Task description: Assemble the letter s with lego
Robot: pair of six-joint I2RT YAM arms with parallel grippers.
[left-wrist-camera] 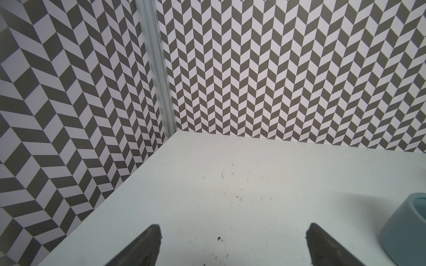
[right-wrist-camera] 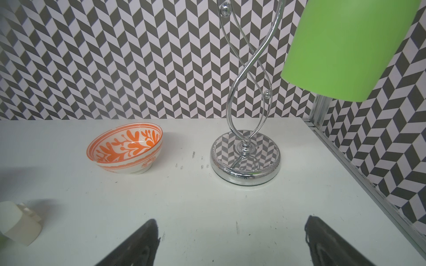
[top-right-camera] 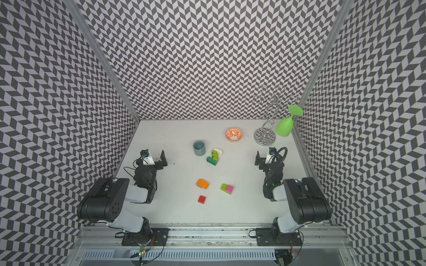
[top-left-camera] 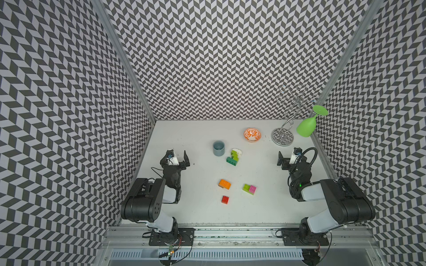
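Note:
Loose bricks lie mid-table: a green, lime and white cluster [top-left-camera: 232, 159], an orange brick [top-left-camera: 224, 183], a red brick [top-left-camera: 225, 199] and a lime-and-pink piece [top-left-camera: 249, 188]. Whether the cluster is joined, I cannot tell. My left gripper [top-left-camera: 176, 155] hangs open at the table's left, empty, left of the bricks. My right gripper [top-left-camera: 287, 157] is open and empty at the right, its fingertips at the bottom of the right wrist view.
A teal cup [top-left-camera: 218, 148] stands behind the bricks. An orange-patterned bowl [top-left-camera: 252, 134] and a chrome stand [top-left-camera: 282, 137] with a green goblet hanging upside down [top-left-camera: 306, 126] occupy the back right. The back left is clear.

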